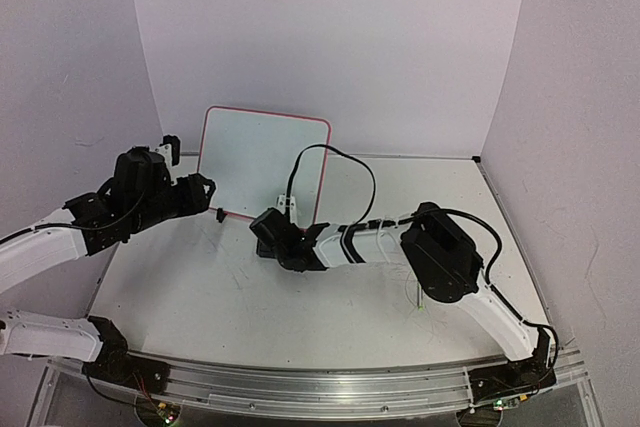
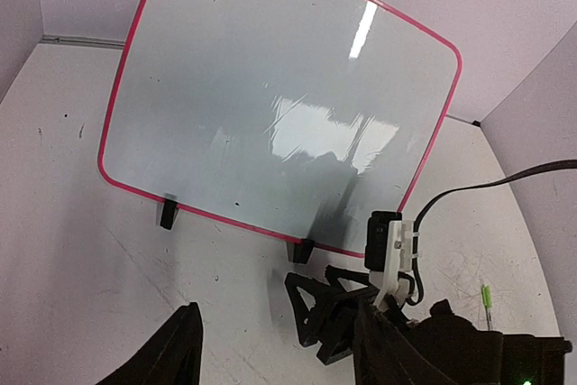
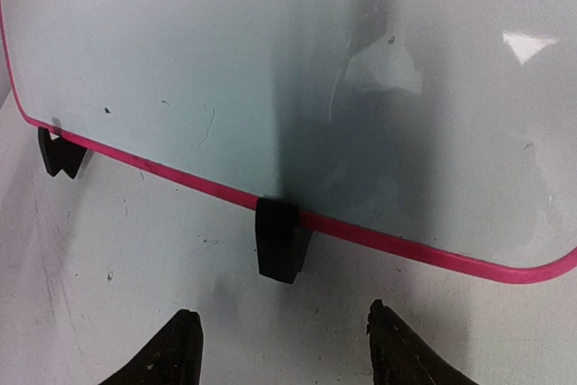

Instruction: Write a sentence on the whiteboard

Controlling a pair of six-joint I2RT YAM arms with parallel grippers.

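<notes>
The blank whiteboard (image 1: pixel 262 155), framed in red, rests at the back left of the table. Two black clips (image 3: pixel 279 241) show at its lower edge in the right wrist view. My left gripper is open and empty, over the board's left side in the top view. Spread fingers also show on my right gripper, with nothing between them, just off the board's lower edge near its right corner. A green-capped marker (image 2: pixel 487 306) lies on the table right of the board. In the top view the right arm covers most of that marker.
My right arm (image 1: pixel 370 242) stretches leftward across the table's middle, a black cable (image 1: pixel 372 182) looping above it. The table's front (image 1: pixel 270 322) is clear. Walls (image 1: pixel 570 147) close off the back and both sides.
</notes>
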